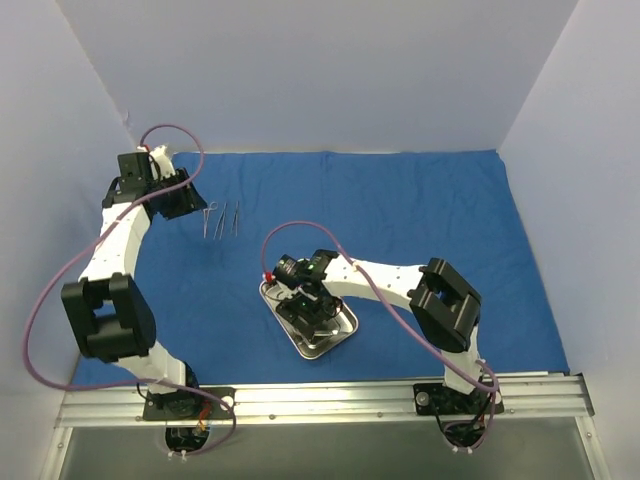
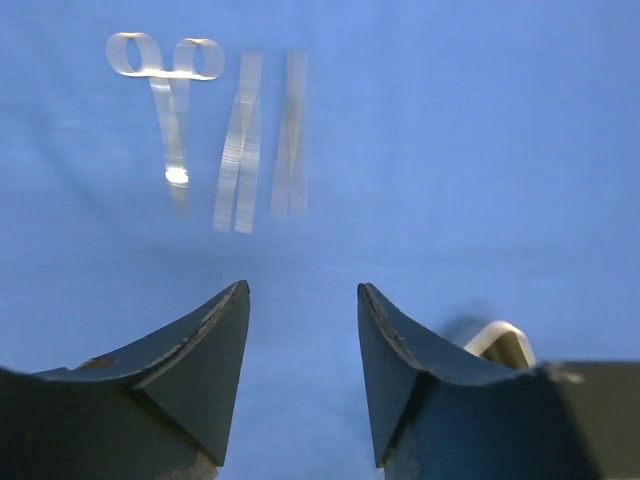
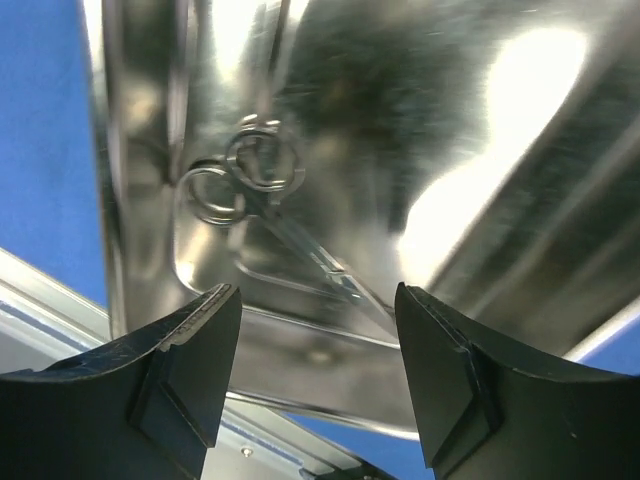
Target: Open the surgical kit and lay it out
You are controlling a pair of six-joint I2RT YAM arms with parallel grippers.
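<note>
The metal tray lies on the blue cloth. In it rests a pair of scissors, its ring handles toward the upper left in the right wrist view. My right gripper is over the tray with its fingers apart and nothing held; the scissors' tip runs toward one finger. At the far left, another pair of scissors and two slim tweezer-like tools, the first and the second, lie side by side on the cloth. My left gripper stands open and empty, beside them in the top view.
Grey walls bound the back and sides. Much of the blue cloth is bare, at the middle and right. A metal rail runs along the front edge. Reflections blur parts of the tray floor.
</note>
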